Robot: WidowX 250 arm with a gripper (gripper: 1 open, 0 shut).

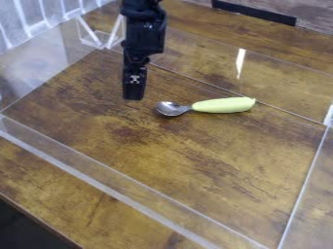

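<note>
A black gripper (pixel 134 82) hangs at the upper middle left, fingers pointing down, open, above the wooden surface. To its lower right lies a metal spoon (pixel 172 108) with its bowl toward the gripper. A pale green elongated object (pixel 224 105), like a corn cob or a handle, lies at the right end of the spoon's stem; whether it is attached cannot be told. Nothing shows held by the gripper.
Clear plastic walls (pixel 307 185) bound the wooden work area (pixel 156 175). A pale grey surface with white lines (pixel 29 19) stands at the upper left. The front of the surface is bare.
</note>
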